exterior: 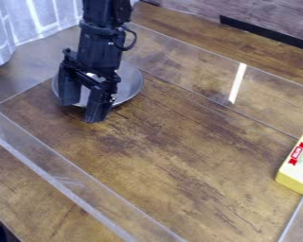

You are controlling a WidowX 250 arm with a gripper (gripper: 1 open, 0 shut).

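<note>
The black robot arm (101, 43) reaches down from the top left over a round grey dish (126, 83) on the wooden table. Its gripper (84, 99) hangs low at the dish's left front part, open, with fingers spread. Whether anything lies between or under the fingers is hard to tell, as the arm hides part of the dish.
A yellow box (294, 164) with a red and white label lies at the far right of the table (180, 170). A white object (5, 33) stands at the top left, and clear panels edge the left and lower right. The middle and front are clear.
</note>
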